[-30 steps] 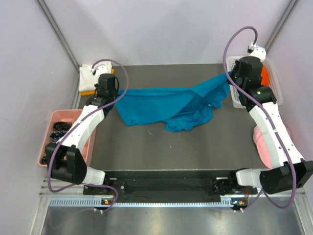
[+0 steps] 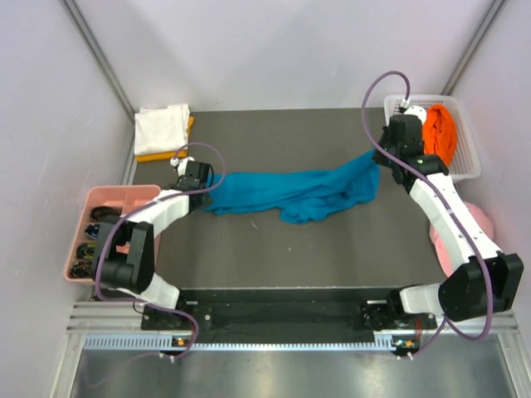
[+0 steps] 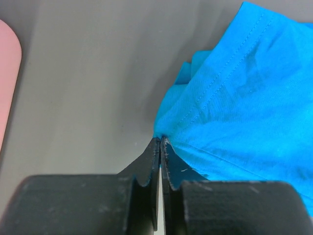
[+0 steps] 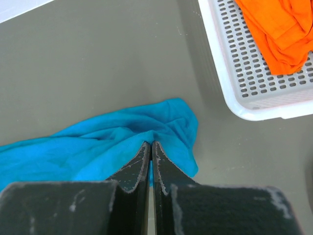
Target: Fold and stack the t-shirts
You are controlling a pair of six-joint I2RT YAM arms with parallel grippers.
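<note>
A blue t-shirt (image 2: 299, 186) stretches across the middle of the table in a long folded strip, rumpled along its front edge. At its left end my left gripper is low, fingertips on the cloth's edge; whether they are parted or pinching is hard to tell. My right gripper is shut at the right end of the shirt, which rises toward its fingertips in the top view; the cloth (image 4: 117, 142) lies beneath them in the right wrist view.
A white basket (image 2: 465, 166) with an orange shirt (image 2: 440, 133) is at the back right. Folded white (image 2: 158, 128) and yellow shirts lie back left. A pink bin (image 2: 124, 192) stands left, a pink object (image 2: 473, 211) right. The front table is clear.
Both arms have come down toward the front from higher positions, the left most, and the shirt's left part now lies lower in a narrower strip. The right gripper has moved slightly leftward.
</note>
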